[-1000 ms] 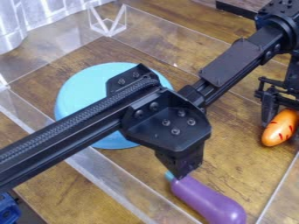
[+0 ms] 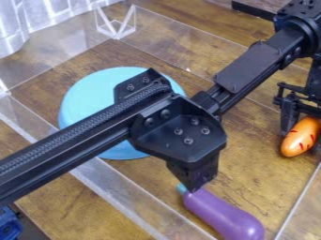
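A black robot arm crosses the view diagonally, its gripper (image 2: 296,101) at the far right edge, partly out of frame, just above and touching or very near an orange carrot (image 2: 299,138). The finger state is unclear. A purple eggplant (image 2: 223,213) lies at the lower middle. A light blue round plate (image 2: 88,97) sits at left, partly hidden behind the arm.
The wooden surface (image 2: 189,58) has clear room at the top. Transparent walls edge the lower part and right side. A clear V-shaped plastic piece (image 2: 115,23) is at top left, and a blue object (image 2: 9,225) at bottom left.
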